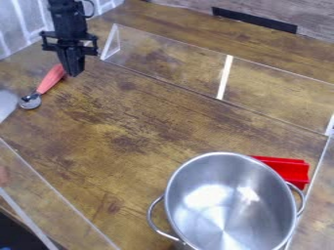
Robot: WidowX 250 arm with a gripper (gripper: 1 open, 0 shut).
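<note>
My black gripper (73,66) hangs at the upper left of the camera view, its fingertips close together with nothing visible between them. Just left of and below it, an ice-cream scoop with a red handle (51,79) and a metal head (30,101) lies on the wooden table (144,117). A large steel pot (229,200) stands at the lower right, with a red object (294,168) behind its right side, partly hidden by it.
Clear acrylic barriers (170,63) border the back, front left and right of the work area. A pale object (7,105) sits at the left edge beside the scoop. The middle of the table is clear.
</note>
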